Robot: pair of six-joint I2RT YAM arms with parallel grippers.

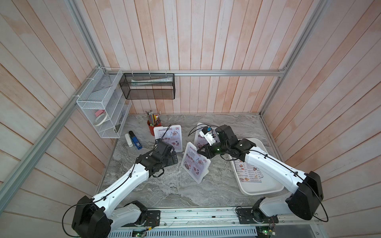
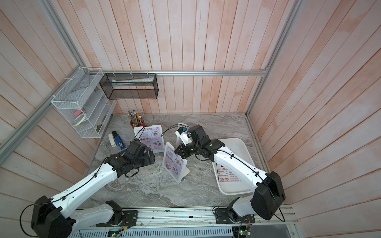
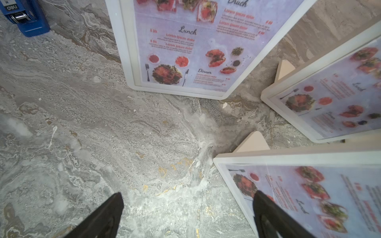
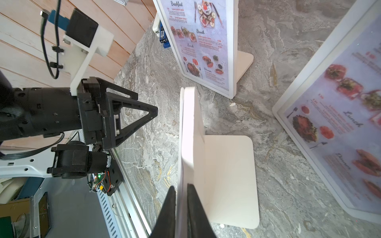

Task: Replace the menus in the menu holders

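A white menu holder (image 1: 208,165) stands in the middle of the table, tilted, with a printed menu (image 1: 194,161) on its front. At its upper right edge is my right gripper, shut, the thin white edge of the menu showing between its fingers. Behind to the left stands a second menu holder (image 1: 168,136); a third (image 1: 200,139) is partly hidden behind the right arm. My left gripper is open and empty, over bare table left of the middle holder. Flat menus (image 1: 249,173) lie in the white tray (image 1: 262,193) at the right.
A blue stapler (image 1: 135,140) and a white object (image 1: 128,140) lie at the left. A red pencil cup (image 1: 152,128) stands behind the back left holder. Wire shelves (image 1: 104,107) hang on the left. The front of the table is clear.
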